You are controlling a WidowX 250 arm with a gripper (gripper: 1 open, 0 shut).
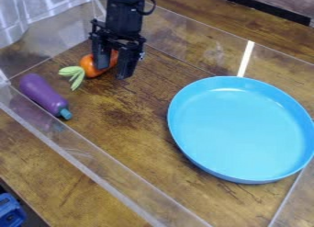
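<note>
My black gripper (117, 58) is low at the upper left, over an orange carrot (95, 62) whose green top points down-left. The carrot is partly hidden by the fingers; whether they hold it cannot be told. A purple eggplant (44, 93) lies below-left of it. A large blue plate (240, 130) is on the right of the wooden surface.
A clear wall (110, 162) runs along the lower left, with a small blue object (7, 210) outside it. The middle of the wood between the eggplant and plate is clear.
</note>
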